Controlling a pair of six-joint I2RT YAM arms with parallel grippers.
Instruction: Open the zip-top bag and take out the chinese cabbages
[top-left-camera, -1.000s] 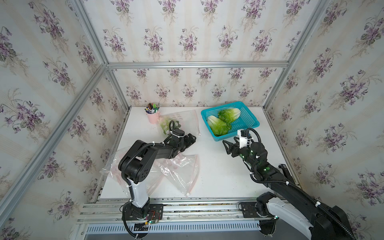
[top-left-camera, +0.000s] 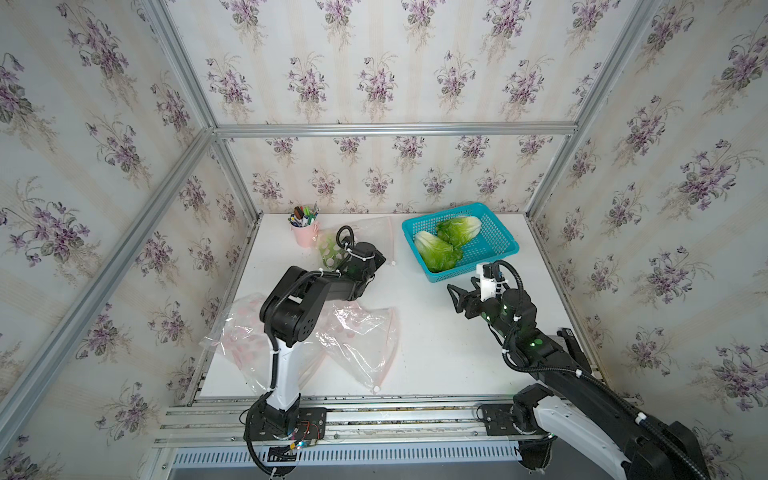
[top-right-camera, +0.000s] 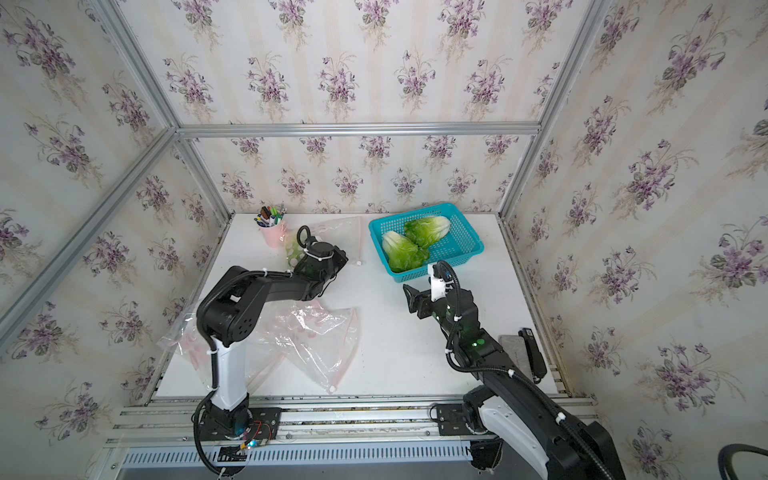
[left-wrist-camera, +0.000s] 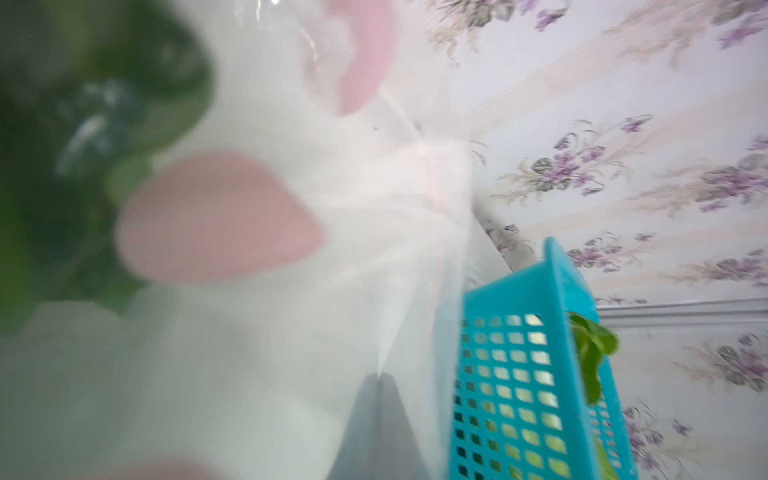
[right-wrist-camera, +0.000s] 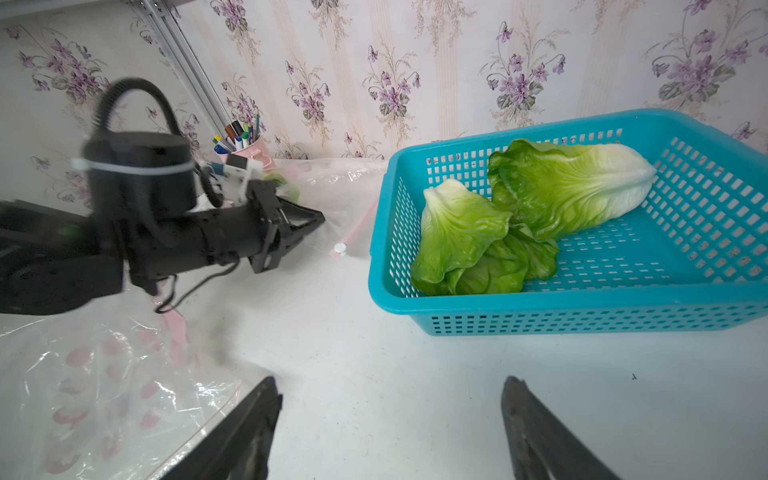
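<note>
A clear zip top bag (top-left-camera: 381, 230) with pink dots lies at the back left of the table. Leafy green cabbage (top-left-camera: 329, 250) shows inside it, partly covered by my left arm. My left gripper is shut at the bag's near side, with bag film filling the view around its tips; nothing clear shows between the fingers. A white zip slider (right-wrist-camera: 340, 248) sits at the bag's corner near that gripper. Two Chinese cabbages, one at the front (right-wrist-camera: 460, 232) and one behind (right-wrist-camera: 572, 184), rest in the blue basket (right-wrist-camera: 592, 308). My right gripper stands open and empty before the basket.
Flattened clear bags (top-left-camera: 360, 344) cover the front left of the table. A pink pen cup (top-left-camera: 305, 234) stands beside the back bag. A dark tool (top-right-camera: 532, 354) lies at the right edge. The table's front middle is bare.
My left arm has moved toward the back, bringing its gripper over the bag's near edge. The bag's near right corner has shifted slightly left and back. The right arm is almost still.
</note>
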